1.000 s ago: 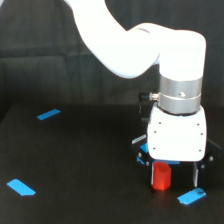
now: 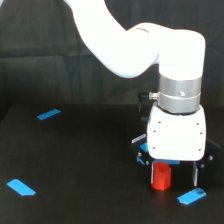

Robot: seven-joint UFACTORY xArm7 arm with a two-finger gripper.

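Observation:
A small red block [image 2: 161, 177] stands on the black table below the white hand. My gripper [image 2: 174, 178] is low over the table, its fingers [image 2: 195, 173] spread apart, one at each side of the hand. In this view the red block appears between them, nearer the left finger. Whether it touches that finger cannot be told. The upper part of the block is partly hidden by the hand.
A blue strip [image 2: 191, 196] lies just in front of the gripper's right finger. Some blue [image 2: 143, 160] shows behind the hand, mostly hidden. Farther left are another blue piece [image 2: 21, 187] and a blue strip at the back [image 2: 48, 114]. The table's left-centre is bare.

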